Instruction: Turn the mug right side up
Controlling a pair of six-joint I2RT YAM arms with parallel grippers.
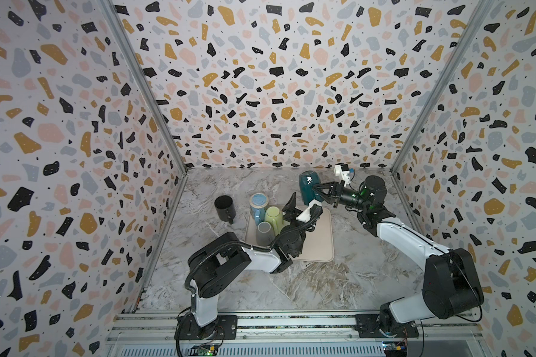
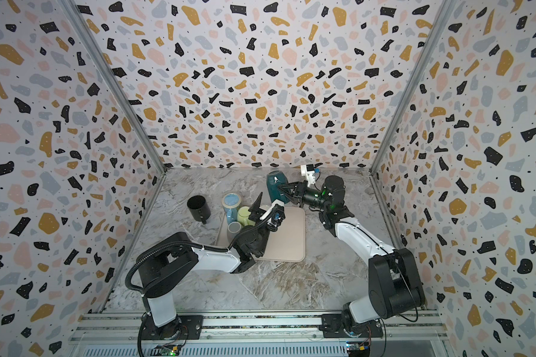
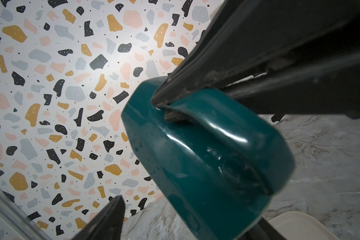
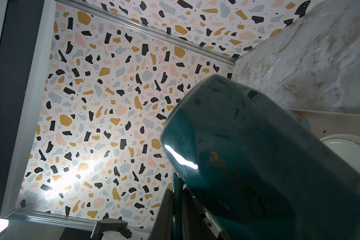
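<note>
A teal mug (image 1: 308, 187) hangs tilted above the far side of the table, off the surface. My right gripper (image 1: 321, 191) is shut on its handle (image 3: 244, 132); in the left wrist view one fingertip shows inside the handle loop. The mug's body (image 4: 244, 148) fills much of the right wrist view, and its opening cannot be made out. My left gripper (image 1: 304, 206) is part open just below and nearer than the mug, with nothing seen gripped. Its blurred fingers (image 3: 108, 218) stand low in the left wrist view, the other one partly behind the mug.
Below lies a cream tray (image 1: 319, 244) with a blue cup (image 1: 258, 205), a green cup (image 1: 273, 219) and a grey cup (image 1: 263, 233) on its left side. A black mug (image 1: 224, 208) stands left of it. The tray's right half looks bare.
</note>
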